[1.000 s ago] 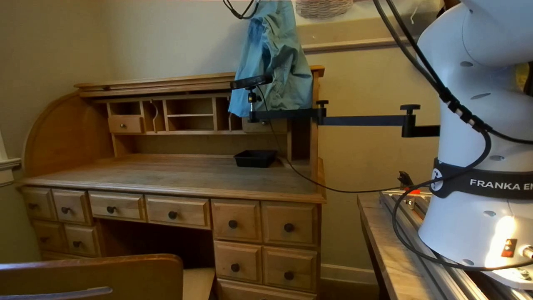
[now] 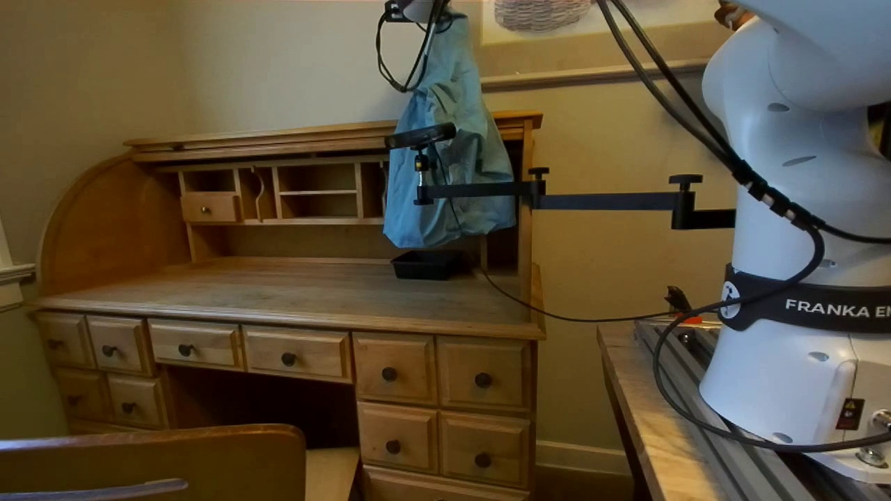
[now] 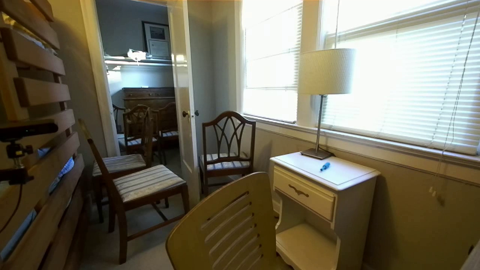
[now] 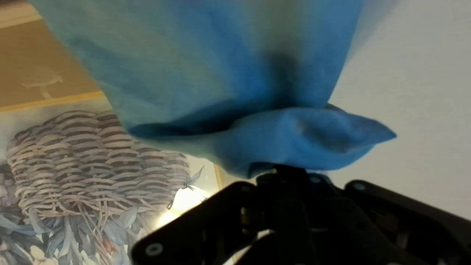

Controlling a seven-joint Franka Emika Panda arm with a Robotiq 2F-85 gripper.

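Note:
A light blue cloth [image 2: 455, 142] hangs in folds above the right part of the desk, its lower end just over a black tray [image 2: 427, 264]. Near the top edge of exterior view 1, the arm's end shows only in part above the cloth. In the wrist view my gripper is shut on a gathered fold of the blue cloth [image 4: 282, 137], with the fabric spreading out beyond the fingertips. The fold covers the very tips of the fingers.
A roll-top desk [image 2: 250, 288] has a mostly bare top. A black camera bracket [image 2: 605, 201] reaches across in front of the cloth. A wooden chair [image 2: 159, 459] stands at the front left. A blue marker [image 3: 325, 166] lies on the white nightstand [image 3: 351, 173].
The cloth and the arm's end have come lower. The cloth's bottom has sunk from shelf height to just above the tray and now hides part of the shelves.

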